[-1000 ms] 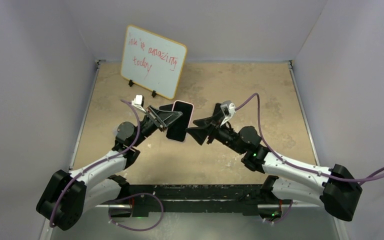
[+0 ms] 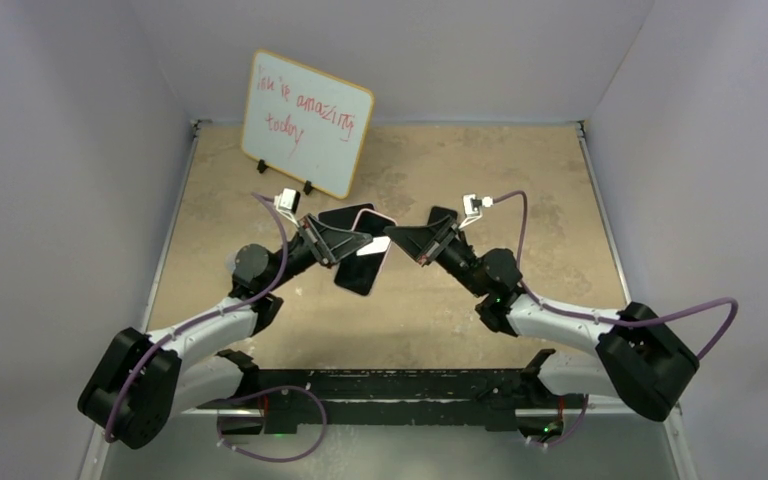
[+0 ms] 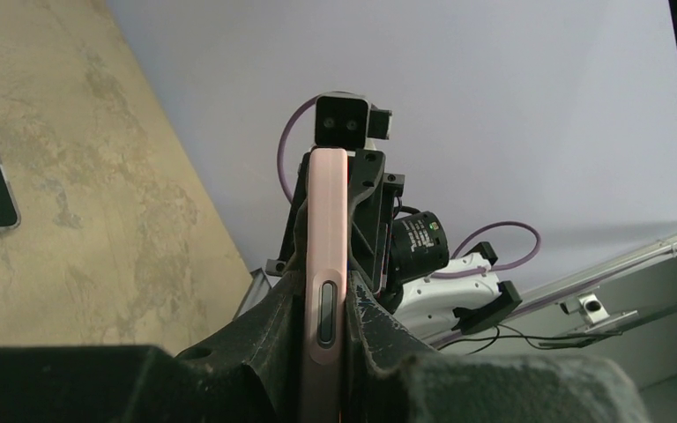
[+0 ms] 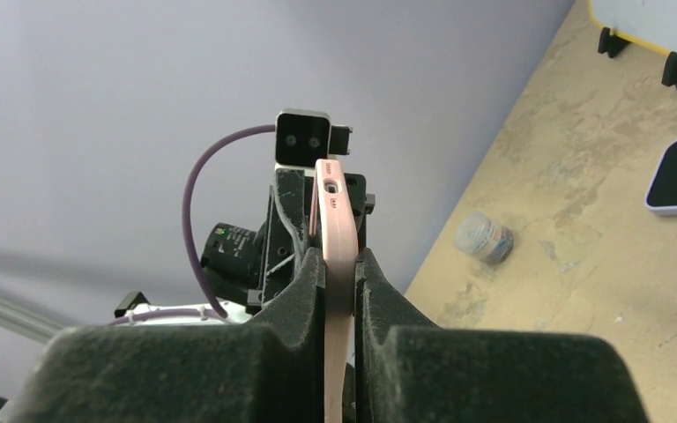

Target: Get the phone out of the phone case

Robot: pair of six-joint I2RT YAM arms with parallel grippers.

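Note:
A black-screened phone in a pink case hangs tilted above the table between the two arms. My left gripper is shut on its left side; in the left wrist view the case's pink edge, with a button cutout, runs between the fingers. From the opposite side my right gripper is also shut on it. The right wrist view has another edge of the case, with a port opening, between the fingers. Phone and case are together; the fingers hide part of the screen.
Another dark phone lies on the table behind the left gripper, and one more behind the right. A whiteboard stands at the back left. A small clear jar is on the table. The right half of the table is mostly free.
My right gripper has moved up to the cased phone, turned, and gone from open to shut on its edge. The phone has shifted slightly right and tilted with the left gripper.

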